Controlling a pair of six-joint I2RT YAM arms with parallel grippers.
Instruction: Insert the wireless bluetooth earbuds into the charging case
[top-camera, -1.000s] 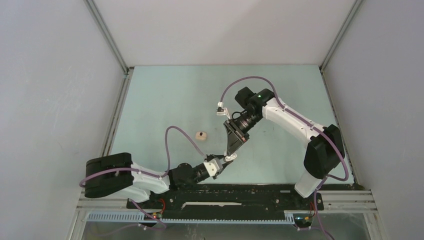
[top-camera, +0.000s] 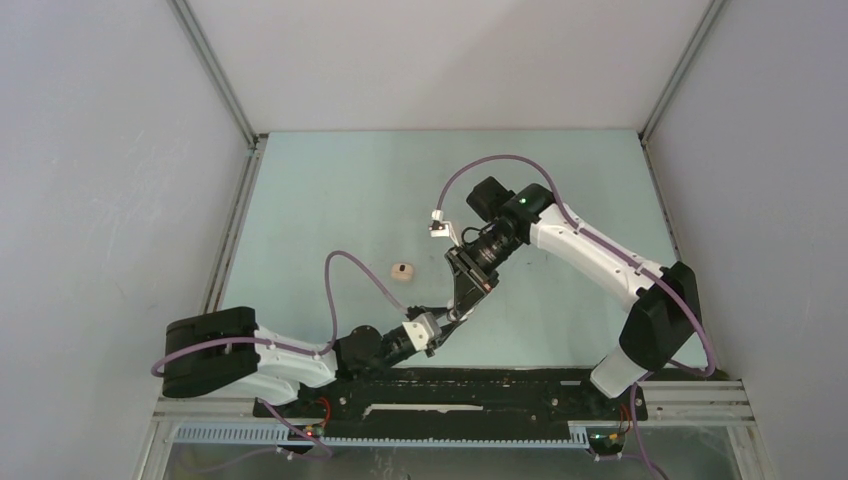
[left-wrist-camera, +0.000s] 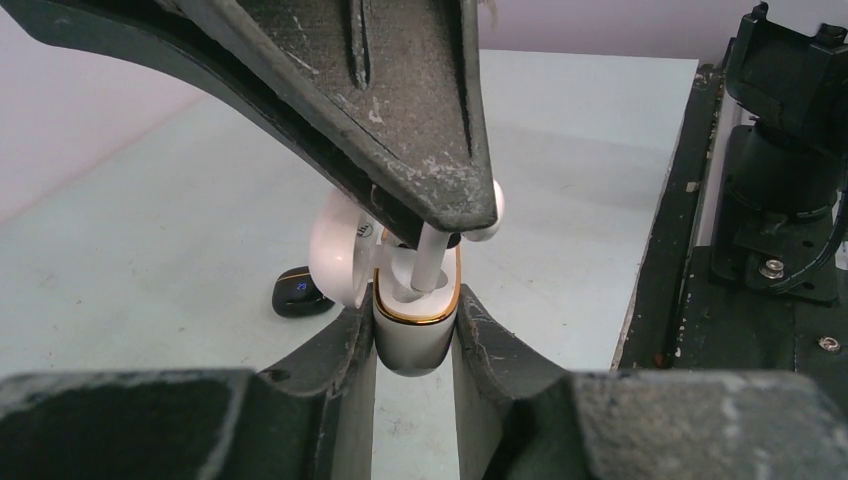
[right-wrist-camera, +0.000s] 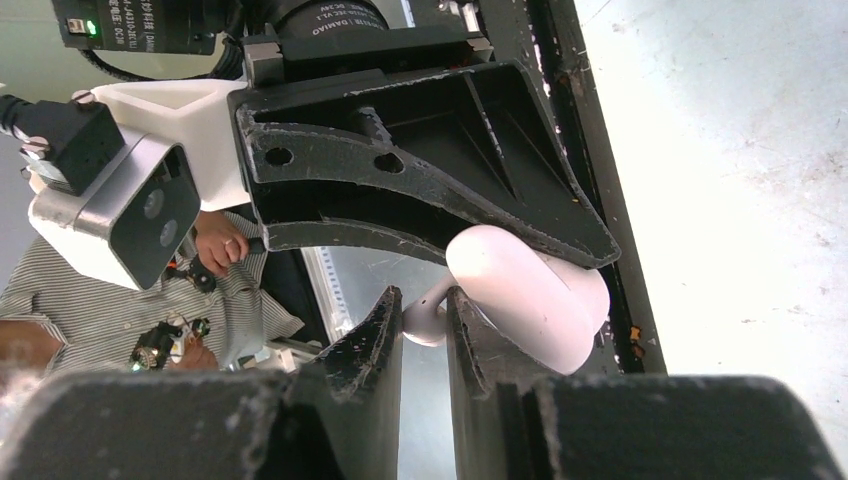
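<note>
The white, gold-trimmed charging case (left-wrist-camera: 412, 340) is clamped upright in my left gripper, its white lid (left-wrist-camera: 338, 250) open. A white earbud stem (left-wrist-camera: 430, 255) stands in the case's opening, directly under a dark finger of my right gripper. In the right wrist view my right gripper has its fingertips close together at a white earbud (right-wrist-camera: 425, 325), beside the case's rounded white body; whether they grip it is hard to tell. In the top view both grippers meet above the table's front middle.
A small pale object (top-camera: 402, 272) with a dark mark lies on the table left of the grippers; a black object (left-wrist-camera: 300, 292) shows behind the case in the left wrist view. The back of the table (top-camera: 360, 170) is clear.
The right arm has shifted slightly toward the front and right, its tip staying over the case. The left gripper has barely moved.
</note>
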